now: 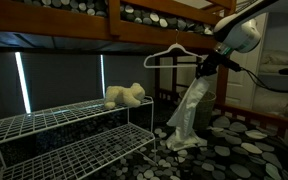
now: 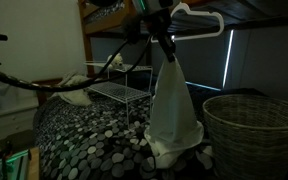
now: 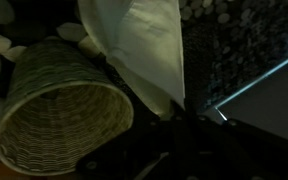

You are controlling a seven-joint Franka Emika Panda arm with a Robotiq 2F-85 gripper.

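Note:
A white cloth [image 1: 187,112] hangs down at the right of exterior view 1, its lower end near the dotted floor. Shut on the cloth's gathered top is my gripper [image 1: 203,70]. In exterior view 2 the cloth [image 2: 172,110] spreads below the gripper [image 2: 170,57] and its lower end bunches beside the basket. The wrist view shows the cloth [image 3: 144,42] narrowing to a point at the gripper's fingertips. A white hanger [image 1: 172,51] hangs empty from the wooden beam, left of and above the gripper; the cloth appears apart from its bar.
A woven basket [image 2: 252,128] stands open beside the cloth. To the left is a white wire rack [image 1: 69,118] with a pale stuffed toy [image 1: 124,96] on its top shelf. Overhead runs a wooden beam [image 1: 84,28]. A black cable loops from the arm.

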